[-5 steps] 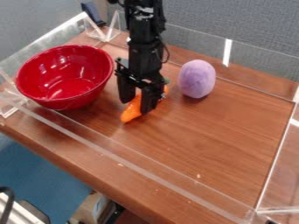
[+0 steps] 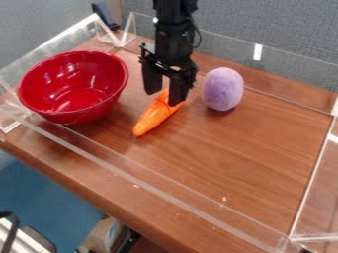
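Observation:
My black gripper (image 2: pixel 168 79) hangs from the top centre, just above the upper end of an orange carrot (image 2: pixel 157 117), which lies on the wooden table and is partly hidden by it. Whether the fingers are open or shut on anything is hard to tell. A red bowl (image 2: pixel 73 87) stands to the left, and a round, pale purple ball (image 2: pixel 223 89) sits to the right of the gripper.
Clear plastic walls (image 2: pixel 264 54) edge the table (image 2: pixel 231 168) at the back and sides. The front and right of the tabletop are bare. Below the table's left edge is a blue surface with some clutter.
The gripper has risen from low over the carrot and shifted slightly right, toward the carrot's upper end. The carrot, bowl and purple object look unmoved.

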